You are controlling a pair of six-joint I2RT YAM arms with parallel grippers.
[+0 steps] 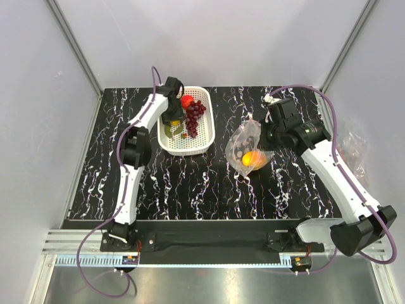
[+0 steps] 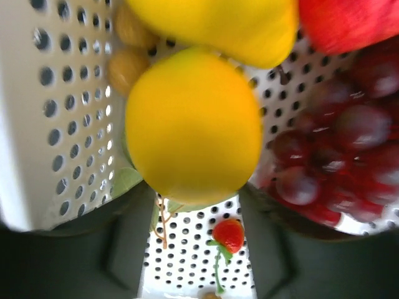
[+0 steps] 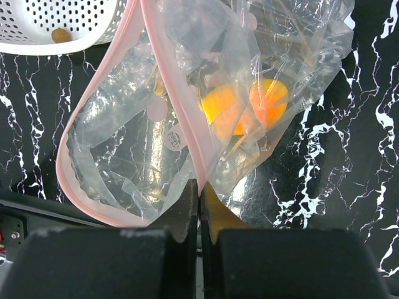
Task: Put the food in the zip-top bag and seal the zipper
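In the white perforated basket [image 1: 183, 145], my left gripper is part open around a round yellow fruit [image 2: 193, 124], beside red grapes [image 2: 361, 137], another yellow fruit [image 2: 218, 25], a red fruit [image 2: 336, 18] and a small strawberry [image 2: 227, 237]. Whether its fingers touch the fruit is unclear. On the right, my right gripper is shut on the pink zipper edge of the clear bag [image 3: 124, 174]. Orange-yellow food [image 3: 268, 99] lies inside the bag.
Black marbled table [image 1: 190, 190] is clear in front of the basket and between it and the bag. Walls border it at the back and sides. A transparent object [image 1: 354, 152] appears at the right wall.
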